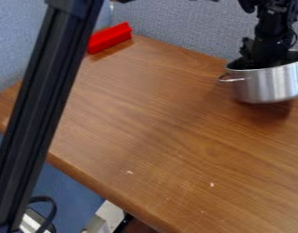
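Note:
A steel pot (267, 86) with a side handle is held tilted just above the right of the wooden table. My black gripper (263, 56) is at the pot's mouth, its lower end partly hidden by the rim, so its fingers and anything between them cannot be made out.
A red block (109, 36) lies at the back left of the table (127, 127), near the grey padded walls. A black post (42, 109) crosses the left foreground. The middle and front of the table are clear.

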